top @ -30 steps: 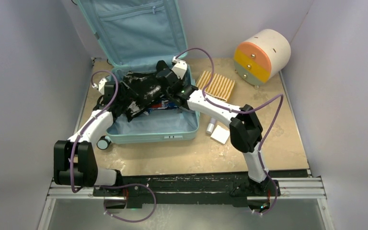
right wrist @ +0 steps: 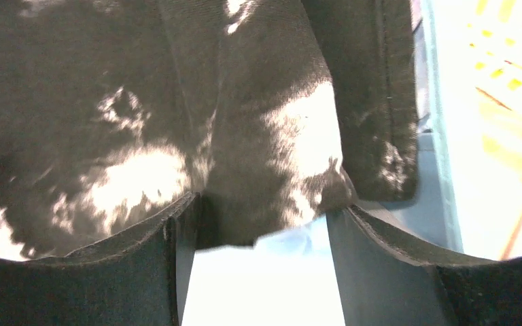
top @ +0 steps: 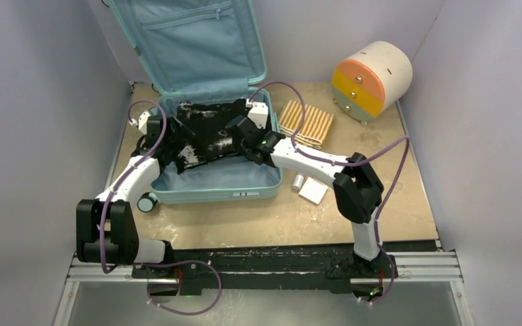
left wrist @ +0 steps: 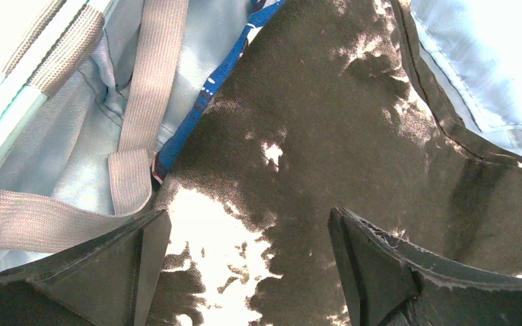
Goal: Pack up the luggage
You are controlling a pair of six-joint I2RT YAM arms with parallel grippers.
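Note:
A black, white-mottled cloth [top: 207, 136] lies spread in the open light-blue suitcase [top: 211, 197], with a blue patterned strip [left wrist: 204, 95] peeking from one edge in the left wrist view. My left gripper is open over the cloth near the case's left side, beside grey elastic straps [left wrist: 149, 88]. My right gripper is open at the cloth's lower right edge, close to the suitcase's right wall. The right wrist view is slightly blurred.
A striped folded item [top: 306, 122] lies right of the suitcase. A white square [top: 312, 191] and small cylinder [top: 298, 182] lie below it. A striped-colour drum cabinet [top: 370, 81] stands back right. A dark-rimmed suitcase wheel [top: 147, 202] sits front left.
My right gripper has moved down and slightly right. The black cloth now lies flatter toward the front, covering the blue patterned item that showed beneath it. The left arm is nearly still.

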